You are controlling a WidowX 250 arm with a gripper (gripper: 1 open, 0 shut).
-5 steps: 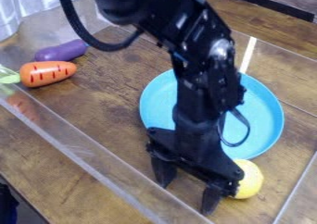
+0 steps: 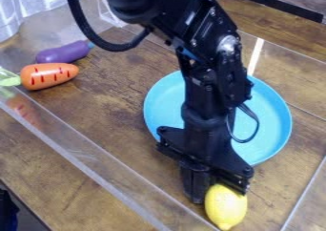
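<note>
My black gripper (image 2: 204, 182) hangs low over the front right of the wooden board, in front of a blue plate (image 2: 270, 120). A yellow lemon (image 2: 227, 207) lies right against the gripper's lower end, on its near side. The fingertips are mostly hidden behind the gripper's body and the lemon, so what is between them does not show.
An orange toy carrot (image 2: 49, 75) and a purple eggplant (image 2: 61, 52) lie at the far left. A clear strip runs diagonally along the near left. The middle left of the board (image 2: 95, 111) is bare.
The lemon has moved from the gripper's right side toward the front and left. The gripper's fingers, visible and apart earlier, have shifted and are now mostly hidden.
</note>
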